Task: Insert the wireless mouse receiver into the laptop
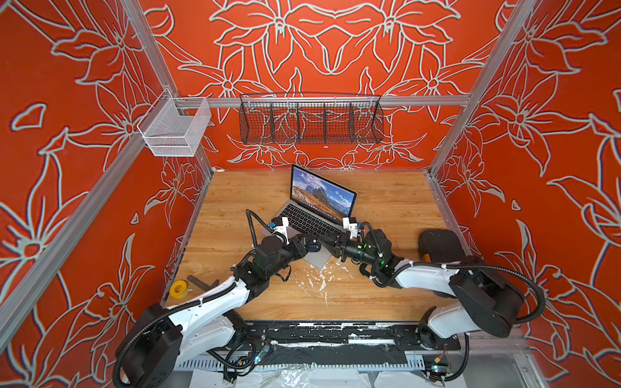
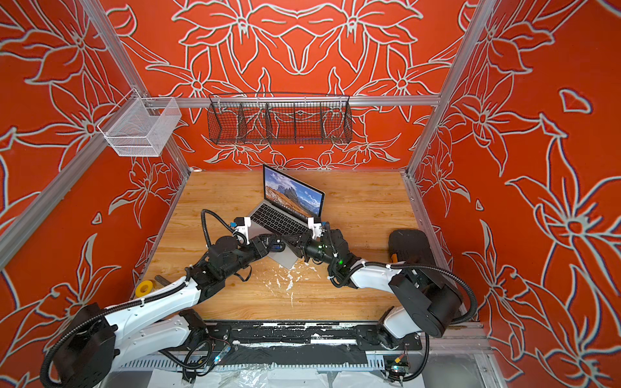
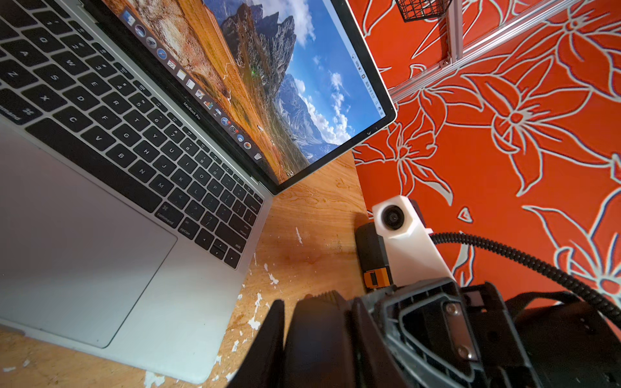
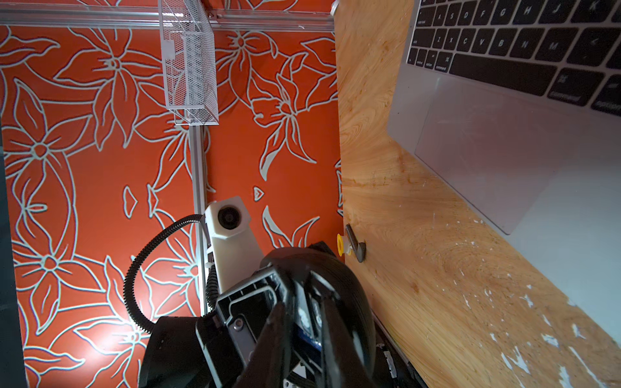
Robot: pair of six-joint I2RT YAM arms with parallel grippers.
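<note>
A black mouse (image 4: 352,291) is clasped in my left gripper (image 1: 305,243), which is shut on it, above the front part of the open laptop (image 3: 187,310). From the left wrist view, the dark mouse (image 3: 320,342) fills the space between that gripper's fingers. My right gripper (image 1: 328,243) meets it from the right. Its fingers (image 4: 268,352) stand apart in front of the mouse's blue and silver underside, close up against it. No receiver can be made out; the fingers and shadow hide that spot. The laptop's side ports do not show clearly.
A black case (image 1: 440,244) lies at the right of the table. Yellow tape (image 1: 178,289) and a dark tool (image 1: 202,282) lie at the left. Wire baskets (image 1: 310,123) hang at the back. The table's front middle is clear.
</note>
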